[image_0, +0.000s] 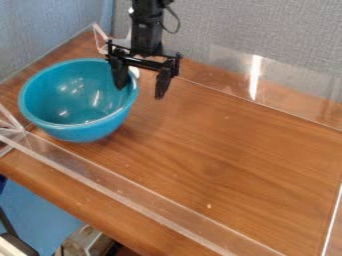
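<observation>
A large turquoise bowl (74, 113) rests on the wooden table at the left, near the clear edge strip. My black gripper (140, 82) hangs at the bowl's back right rim, open, with one finger over the rim and the other outside it.
The wooden tabletop (234, 170) is clear to the right and front. Grey walls stand at the back and left, with clear strips along the table's edges. Beyond the front left edge a blue floor and some objects show.
</observation>
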